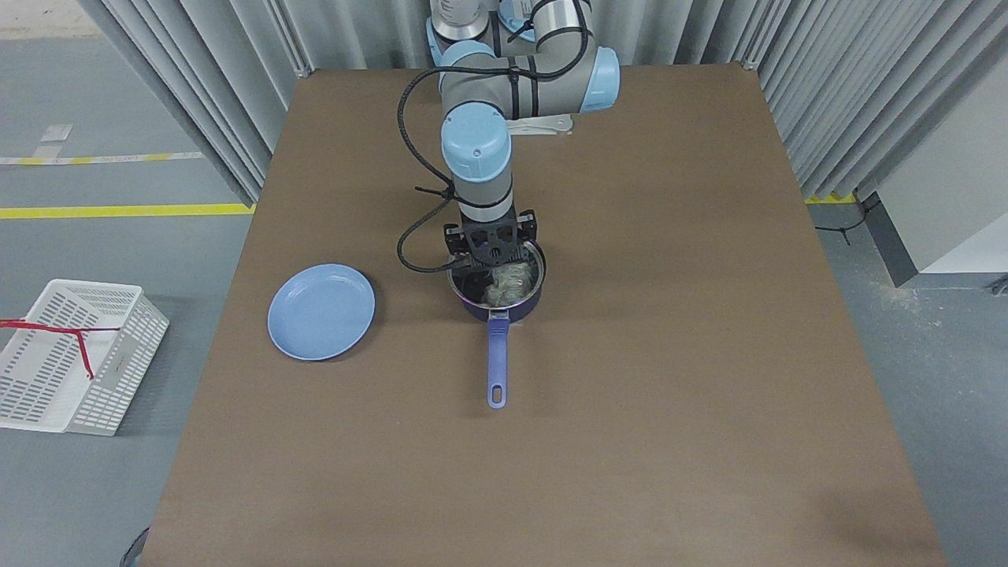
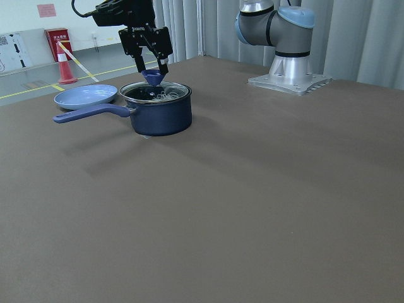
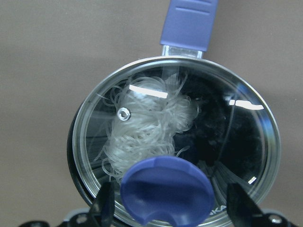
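Observation:
A blue saucepan [image 2: 164,120] stands on the table under a glass lid [image 3: 227,142], its long handle [image 1: 497,373] toward the front. Pale noodle-like strands [image 3: 151,120] show through the glass. The lid's blue knob [image 3: 168,191] lies between the fingertips of my gripper [image 2: 150,63], which is lowered onto it from above; in the wrist view both fingers flank the knob, with slight gaps visible, so I cannot tell whether they grip it. A blue plate [image 1: 321,312] lies left of the pan in the front view.
The brown table [image 1: 661,397] is clear to the right and in front of the pan. A white basket [image 1: 123,378] stands on the floor left of the table. The arm's base [image 2: 287,82] is at the back.

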